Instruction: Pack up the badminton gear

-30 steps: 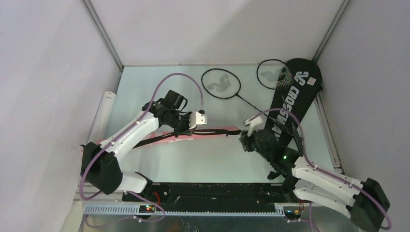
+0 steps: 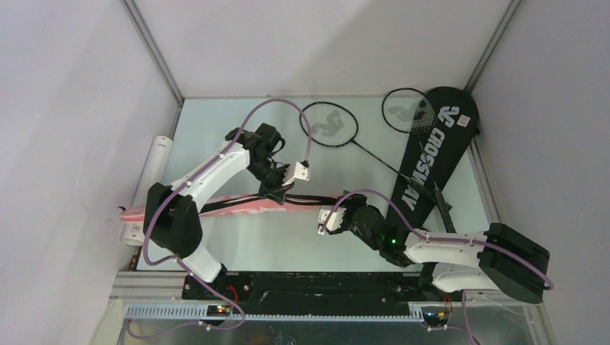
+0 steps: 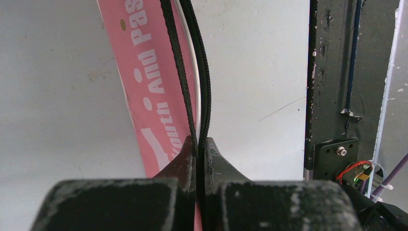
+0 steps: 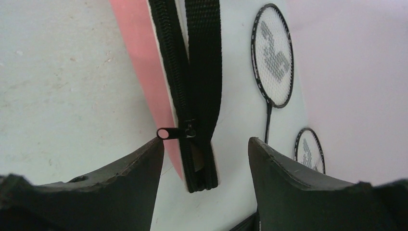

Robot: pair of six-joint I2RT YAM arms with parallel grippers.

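Observation:
A long pink bag (image 2: 248,206) with black zip edging lies across the table's middle, turned up on its narrow side. My left gripper is shut on the bag's black strap and edge, which run between its fingertips. Over the bag's right end, my right gripper stands open. A black zip pull (image 4: 175,133) juts from the zip between its spread fingers, near the left one. Two rackets, one at the upper middle (image 2: 329,124) and one at the upper right (image 2: 408,111), lie to the right, their shafts crossing a black Crossway cover (image 2: 449,136).
A white roll (image 2: 152,169) lies along the left table edge. The table (image 2: 316,248) is clear in front of the bag. Walls bound the back and both sides; a black rail (image 2: 316,291) runs along the front.
My right gripper has moved left and slightly down, onto the bag's right end. The left gripper has shifted a little; the bag has stayed nearly in place.

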